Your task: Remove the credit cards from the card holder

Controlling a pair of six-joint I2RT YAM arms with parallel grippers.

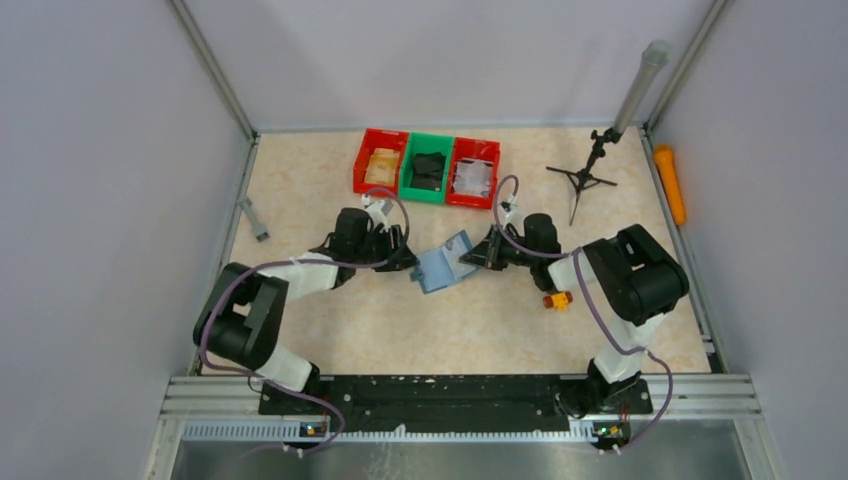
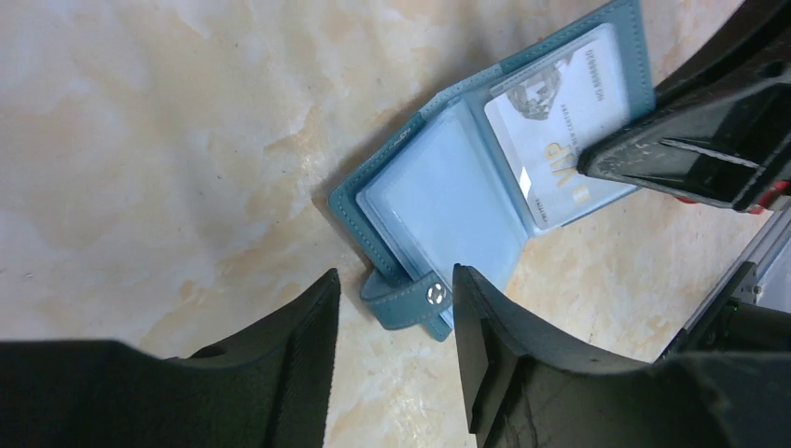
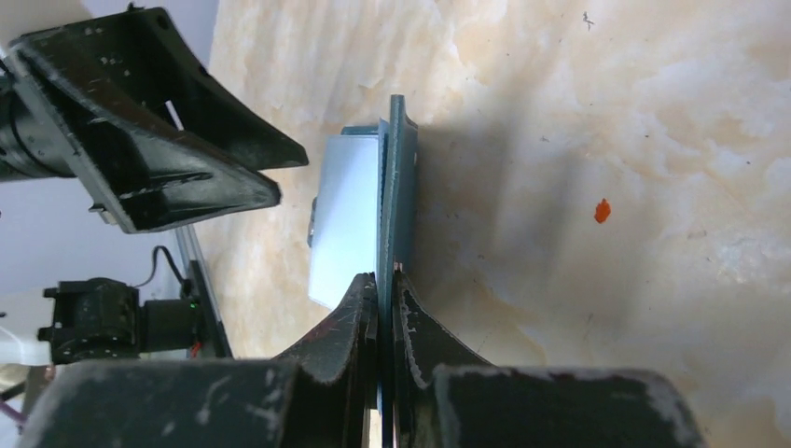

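Note:
An open blue card holder (image 1: 437, 268) lies in the middle, a white credit card (image 2: 560, 121) in one half and a pale blue sleeve (image 2: 448, 191) in the other. My right gripper is shut on the holder's edge at the card's half, which is raised edge-on in the right wrist view. My left gripper is at the other end, beside the snap strap (image 2: 406, 301); whether anything is between its fingertips is unclear in the left wrist view, where the fingers appear apart.
Red (image 1: 360, 170) and green (image 1: 410, 185) bins stand behind. A tripod (image 1: 590, 170) is at back right, a yellow toy (image 1: 558, 301) beside the right arm. The front table area is clear.

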